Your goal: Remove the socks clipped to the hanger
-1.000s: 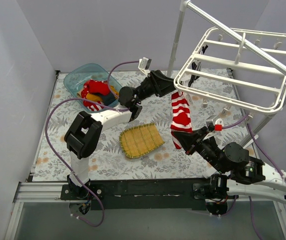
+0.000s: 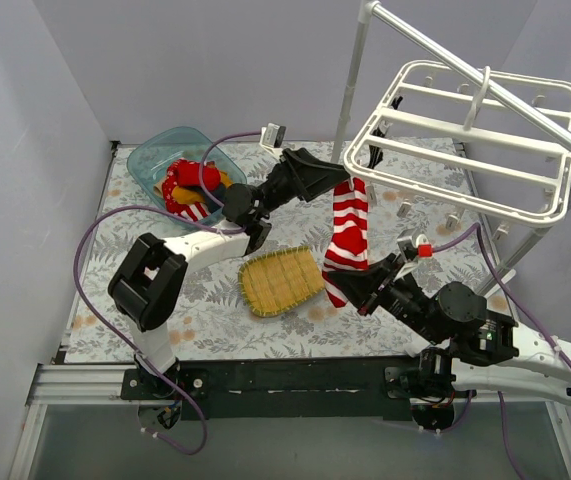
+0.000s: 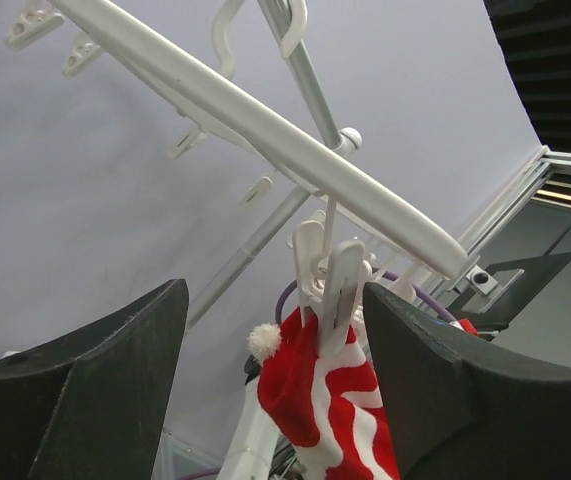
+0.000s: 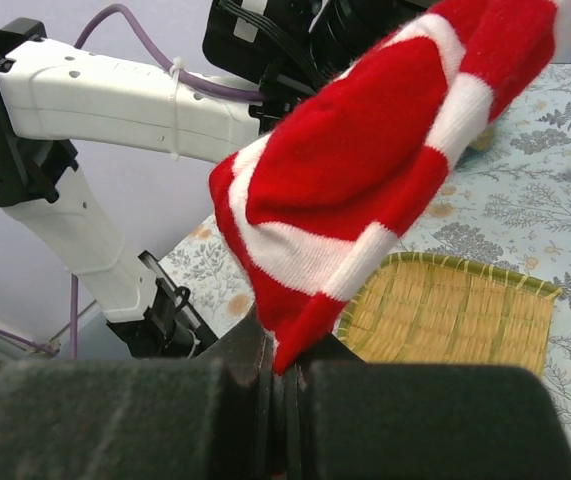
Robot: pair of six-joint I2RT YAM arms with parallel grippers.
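A red-and-white striped sock (image 2: 349, 235) hangs below the white hanger (image 2: 452, 128). In the left wrist view, the top of this sock (image 3: 293, 385) still sits at a white clip (image 3: 329, 275), beside a small white pompom. My left gripper is open, its fingers wide apart around the view of the clip and the sock's upper end. My right gripper (image 2: 345, 287) is shut on the sock's lower end; the right wrist view shows the sock (image 4: 335, 210) stretching up and away from the closed fingers (image 4: 235, 390).
A teal basket (image 2: 155, 147) at the back left holds red, striped and mustard socks. A woven bamboo tray (image 2: 280, 282) lies on the patterned table, below and left of the sock. The hanger's metal stand (image 2: 351, 90) rises close to my left gripper.
My right gripper has moved left with the sock's lower end in it. The hanger has swung left too, and my left gripper has drawn slightly left.
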